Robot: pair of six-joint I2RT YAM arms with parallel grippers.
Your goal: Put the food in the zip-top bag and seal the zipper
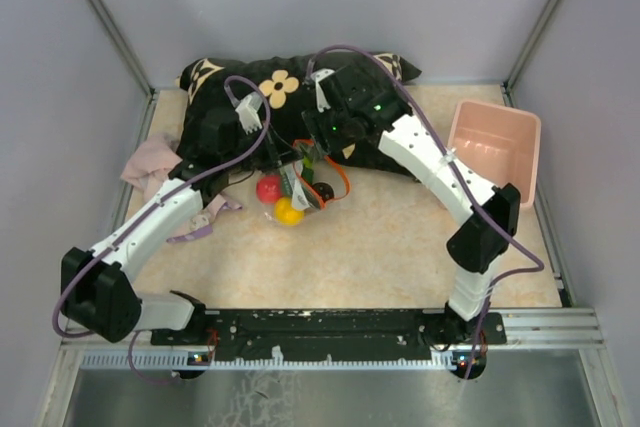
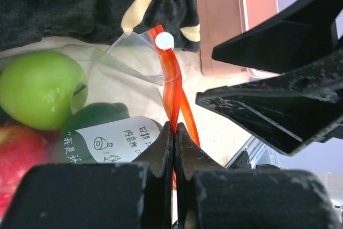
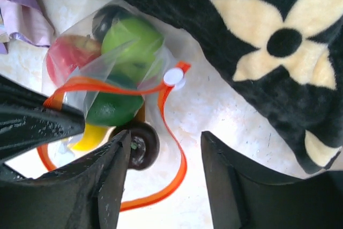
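The clear zip-top bag (image 3: pixel 161 159) with an orange zipper (image 2: pixel 171 84) and white slider (image 2: pixel 164 41) sits mid-table, holding a green apple (image 2: pixel 40 87), a green item (image 3: pixel 112 108), red (image 1: pixel 268 187) and yellow (image 1: pixel 289 212) food and a dark round item (image 3: pixel 140 146). My left gripper is shut on the orange zipper strip at the bag's left. My right gripper hangs open above the bag's mouth, nothing between its fingers.
A dark flower-patterned cushion (image 1: pixel 240 97) lies behind the bag, a pink bin (image 1: pixel 495 147) at right, a pink and purple cloth (image 1: pixel 150 167) at left. The front of the table is clear.
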